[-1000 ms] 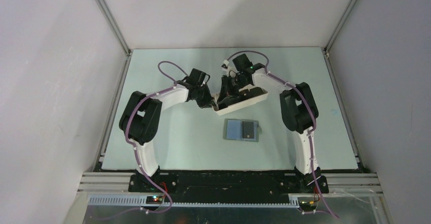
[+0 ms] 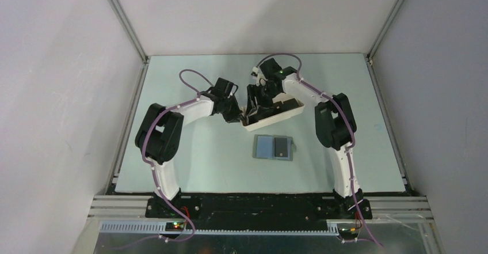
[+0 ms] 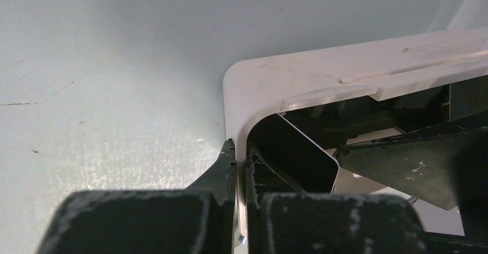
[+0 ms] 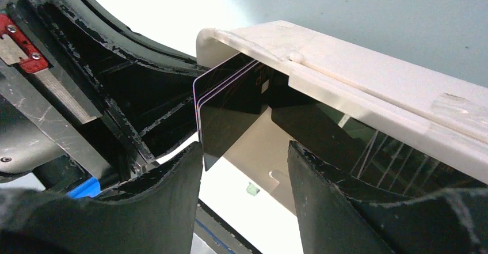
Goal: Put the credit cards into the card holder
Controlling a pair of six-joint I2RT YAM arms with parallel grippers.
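A white box [image 2: 270, 121] stands at the table's centre, a dark card [image 3: 299, 156] leaning inside its left end. In the right wrist view dark cards [image 4: 230, 107] stand upright by that end wall. My left gripper is shut on the rim of the box's left wall. Above the box's left part, my right gripper stands open; the cards' lower edge shows near its left finger, and whether they touch cannot be told. A grey-blue card holder [image 2: 273, 148] lies flat and open in front of the box, a dark card-like panel on its right half.
Further dark items [image 4: 391, 156] fill the right part of the box. Clear table [image 2: 213, 156] lies left of the holder and to its right. My two arms are close together over the box.
The left arm, box and holder have stayed put.
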